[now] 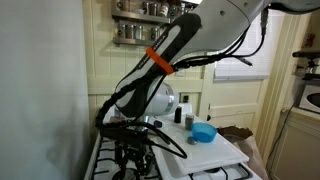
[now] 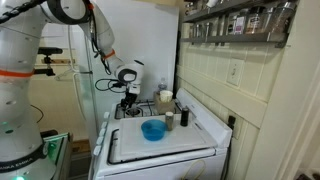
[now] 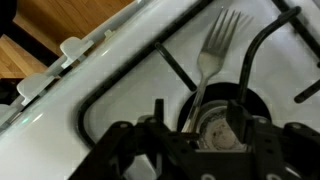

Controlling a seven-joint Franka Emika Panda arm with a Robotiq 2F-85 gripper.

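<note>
In the wrist view a metal fork [image 3: 211, 60] lies across the white stove top, its tines toward the top and its handle running down over the edge of a dark round burner [image 3: 222, 128]. My gripper is over that handle with its fingers parted, one to each side of the fork. Whether either finger touches it cannot be made out. From outside, the gripper [image 1: 130, 160] appears low over the stove's left part, and the fork is too small or hidden to pick out there.
Black grate bars [image 3: 175, 66] stand around the fork. A white board [image 1: 212, 154] covers the stove's other side, bearing a blue bowl [image 2: 153, 130]. Dark bottles [image 2: 184, 117] stand behind it. A bare wall [image 1: 45, 90] rises left of the arm.
</note>
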